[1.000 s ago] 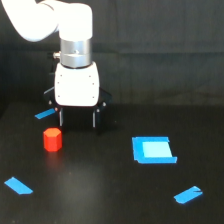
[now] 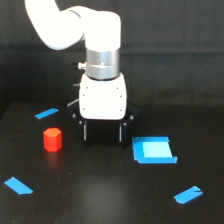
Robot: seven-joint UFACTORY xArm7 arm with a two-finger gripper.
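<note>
A small red block (image 2: 52,140) rests on the black table at the left. To its right, at mid-table, hangs my gripper (image 2: 103,138) under the white arm, its two dark fingers spread apart. Nothing shows between them. On the right, a pale square (image 2: 155,149) framed with blue tape (image 2: 174,159) lies flat on the table, a short way to the right of the gripper.
Blue tape strips lie flat at the back left (image 2: 46,113), front left (image 2: 18,186) and front right (image 2: 188,195). Bare dark table (image 2: 100,190) stretches across the front middle. A dark curtain hangs behind.
The arm and gripper have shifted right, away from above the area near the red block, and come slightly lower in view. Block and taped square are where they were.
</note>
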